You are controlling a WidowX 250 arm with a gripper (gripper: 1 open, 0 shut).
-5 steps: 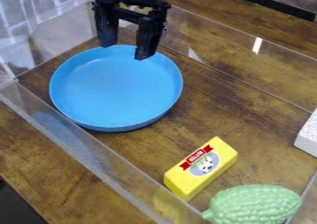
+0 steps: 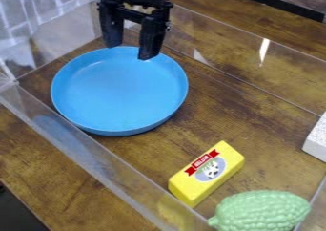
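The black gripper (image 2: 132, 40) hangs over the back rim of a round blue plate (image 2: 118, 94), its two dark fingers apart and pointing down, with nothing visible between them. A yellow box (image 2: 204, 178) with a red label lies on the wooden table at the lower middle. A green, ridged oval object (image 2: 258, 211) sits at the bottom right.
A white object (image 2: 308, 139) is cut off at the right edge. Clear walls line the left side and surround the work area. The wooden table (image 2: 235, 96) is bare between the plate and the white object.
The gripper has shifted very slightly above the plate's back part. The other objects have not moved.
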